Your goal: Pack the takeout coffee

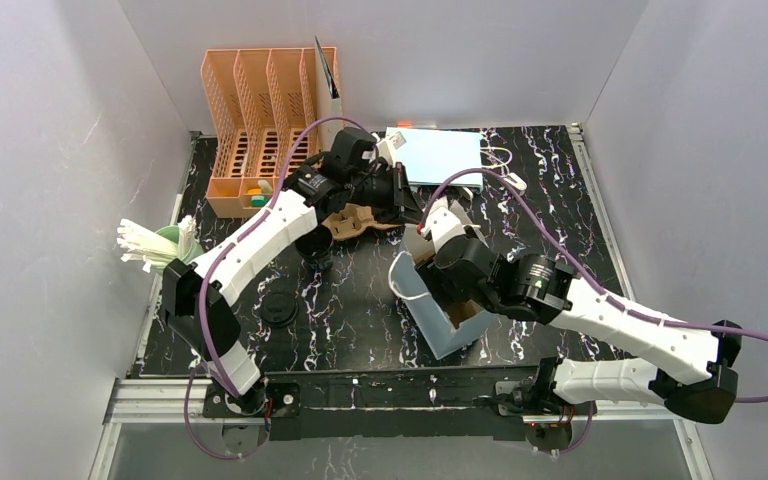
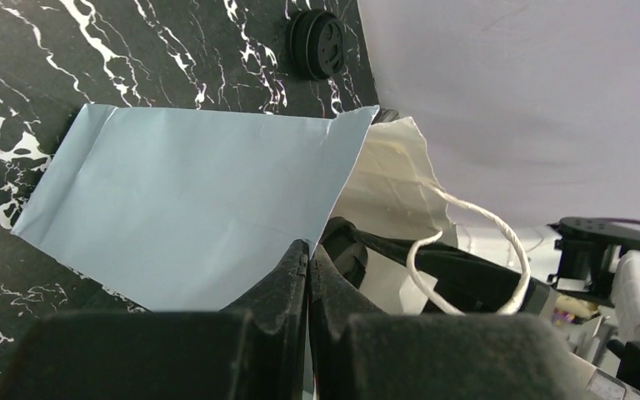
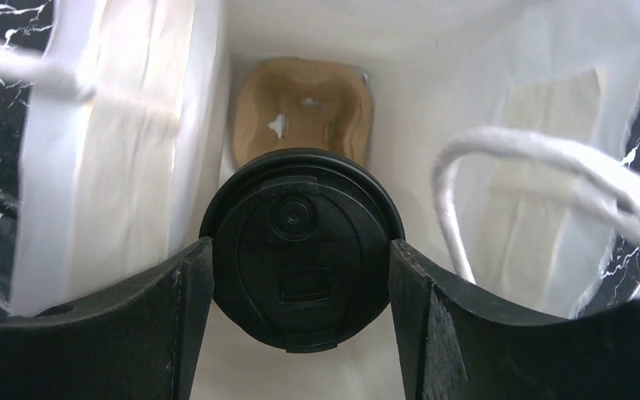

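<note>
A light blue paper bag (image 1: 430, 315) with white rope handles stands open at centre right of the table; a cardboard cup holder (image 3: 304, 100) shows at its bottom. Inside the bag, my right gripper is shut on a black-lidded coffee cup (image 3: 300, 300), seen from above. My left gripper is shut at the bag's upper edge, its tips against the blue paper; whether paper is between them is hard to tell.
An orange rack (image 1: 260, 100), a blue folded bag (image 1: 430, 150) and another cardboard holder (image 1: 355, 220) are at the back. A dark cup (image 1: 315, 245), a black lid (image 1: 278, 308) and straws (image 1: 142, 240) are on the left.
</note>
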